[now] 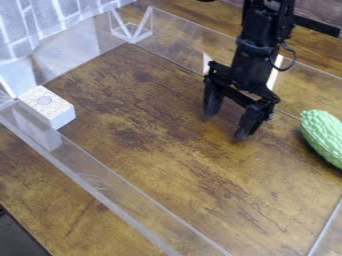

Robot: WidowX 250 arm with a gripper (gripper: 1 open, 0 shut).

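Observation:
The black robot gripper (pixel 233 110) hangs low over the wooden floor of the tray, right of centre, with its two fingers spread open and pointing down. No object shows between them. A green bumpy toy vegetable (pixel 322 135) lies at the right edge, to the right of the gripper and apart from it. On the far left, a white patterned block (pixel 48 108) sits by the clear wall.
Clear plastic walls (pixel 127 208) border the wooden floor (pixel 147 150). A white strip stands behind the gripper, partly hidden by the arm. The centre and front of the floor are bare.

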